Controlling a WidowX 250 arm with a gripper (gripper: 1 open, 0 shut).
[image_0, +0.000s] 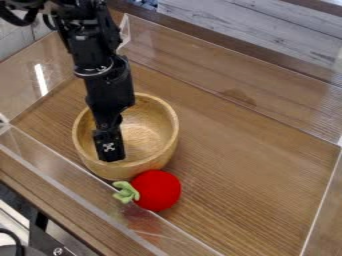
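Note:
My black gripper (110, 145) hangs down into a tan wooden bowl (159, 130) on the left part of the table, its tip low inside the bowl near the left side, fingers apart as far as can be seen. A red tomato-like object (158, 191) with a green leafy top lies just in front of the bowl, at its lower right. I see nothing held in the gripper.
The wooden tabletop (254, 150) is clear to the right and behind the bowl. A pale rail runs along the lower left edge, with dark cables beyond it.

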